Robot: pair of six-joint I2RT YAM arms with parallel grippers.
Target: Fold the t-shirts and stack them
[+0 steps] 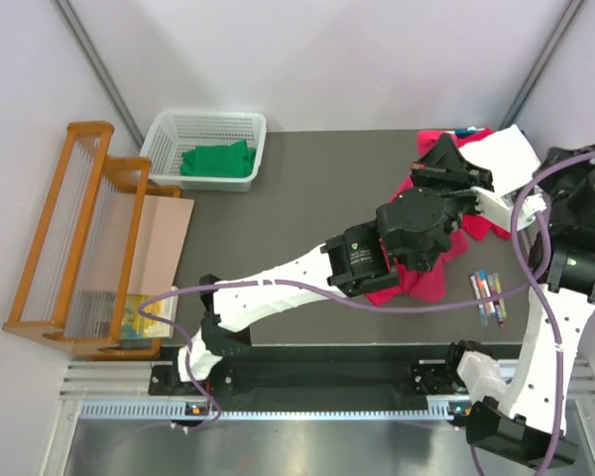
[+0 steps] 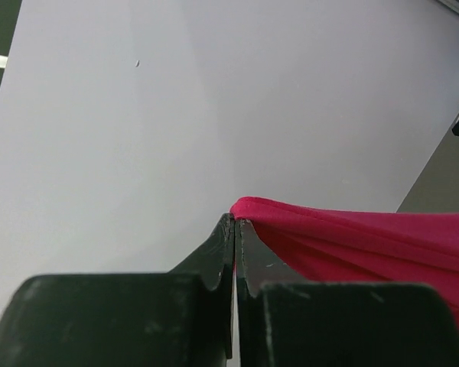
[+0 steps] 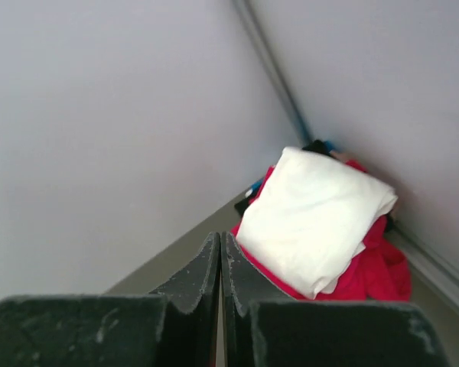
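My left gripper is shut on the edge of a red shirt (image 2: pixel 352 233), which trails off to the right in the left wrist view. From above, that loose red shirt (image 1: pixel 424 285) hangs partly hidden beneath the left arm. A white folded shirt (image 3: pixel 310 218) lies on top of red cloth (image 3: pixel 379 269) in the back right corner. My right gripper is shut, with nothing showing between its fingers, and it is raised at the right side in the top view. A folded green shirt (image 1: pixel 218 159) rests inside the white basket (image 1: pixel 162 147).
Several markers (image 1: pixel 489 297) lie on the table's right side. A wooden rack (image 1: pixel 55 238) stands at the left, with a tan board (image 1: pixel 159 238) beside it. The table's middle left (image 1: pixel 268 213) is clear. Both arms are close together at the right.
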